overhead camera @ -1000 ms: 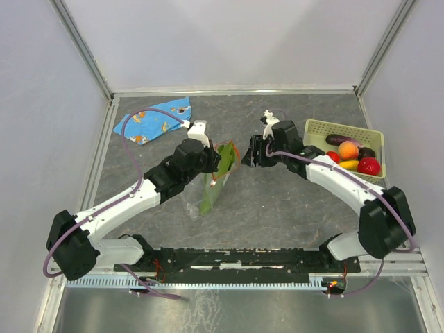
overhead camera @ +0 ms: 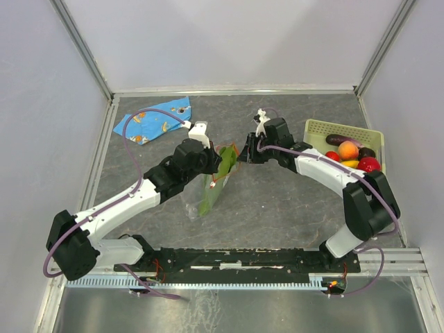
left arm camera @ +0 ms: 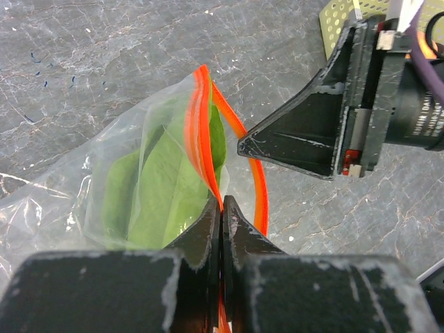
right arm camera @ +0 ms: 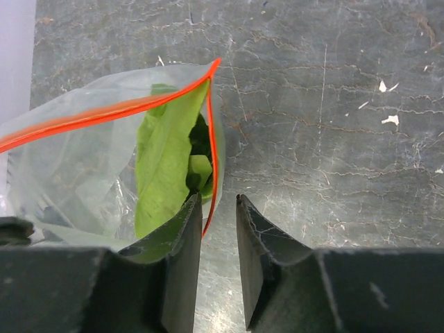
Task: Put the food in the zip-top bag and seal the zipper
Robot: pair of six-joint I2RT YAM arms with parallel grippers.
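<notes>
The clear zip bag (left arm camera: 83, 208) with an orange zipper holds green leafy food (left arm camera: 166, 180); it stands near the middle of the table. My left gripper is shut on the bag's orange zipper edge. Just right of the bag's opening, my right gripper is part open, its left finger close beside the orange edge at the near end of the opening; whether they touch I cannot tell.
A pale green basket (overhead camera: 312, 135) of fruit and vegetables, including an orange, eggplant and red items, stands at the right. A blue patterned cloth (overhead camera: 146, 126) lies back left. The front middle table is bare.
My right gripper has moved left toward the bag's opening. The left arm and bag look nearly unchanged.
</notes>
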